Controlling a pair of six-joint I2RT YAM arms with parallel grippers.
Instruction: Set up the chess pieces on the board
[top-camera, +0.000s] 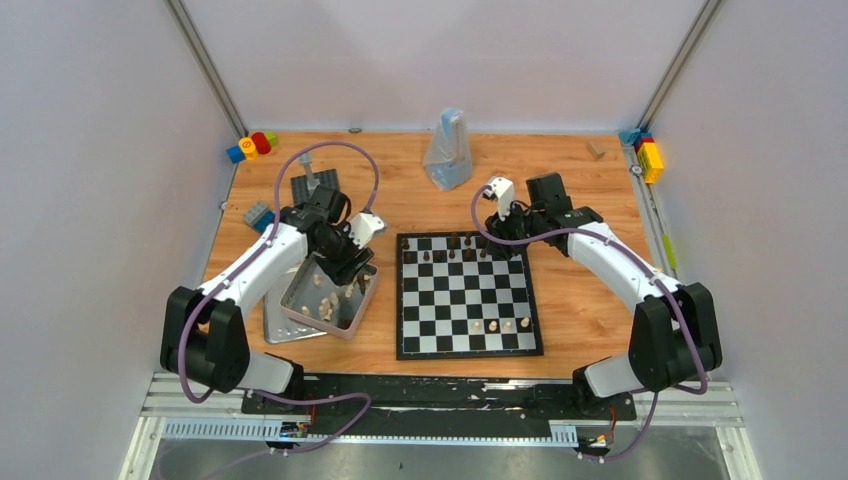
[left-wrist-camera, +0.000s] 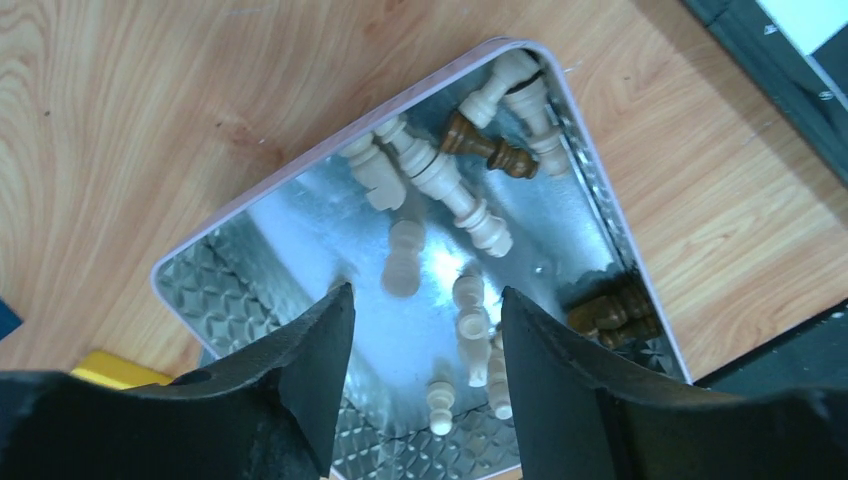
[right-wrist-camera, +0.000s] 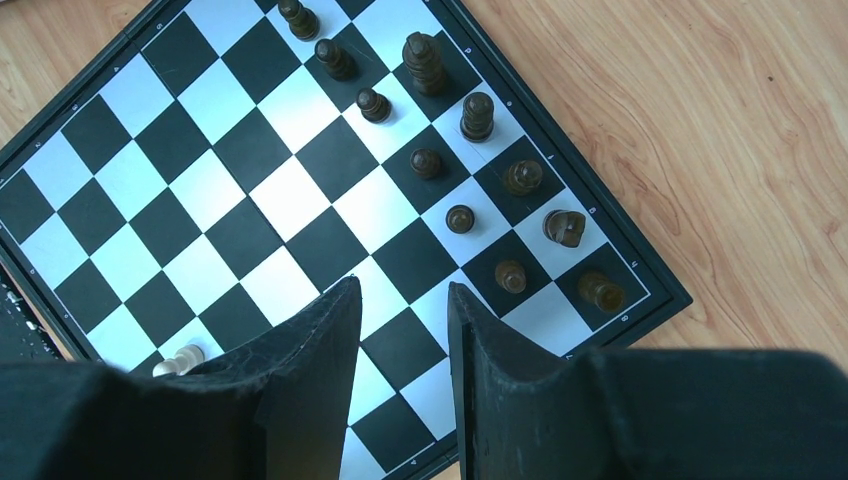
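Note:
The chessboard (top-camera: 461, 300) holds dark pieces along its far rows and a few white pawns (top-camera: 493, 325) near its front right. My left gripper is open over the pink-rimmed bin (left-wrist-camera: 260, 195), where white pieces (left-wrist-camera: 440, 180) and a few dark ones (left-wrist-camera: 488, 150) lie loose. My right gripper hangs above the board's back right, fingers part apart, nothing seen between them. Below it stand dark pieces (right-wrist-camera: 424, 65), including a knight (right-wrist-camera: 564, 228).
A grey tray lies under the bin. Coloured blocks (top-camera: 261, 142) sit at the back left, a plastic bag (top-camera: 448, 155) at the back centre, yellow blocks (top-camera: 650, 162) at the right edge. Bare table lies right of the board.

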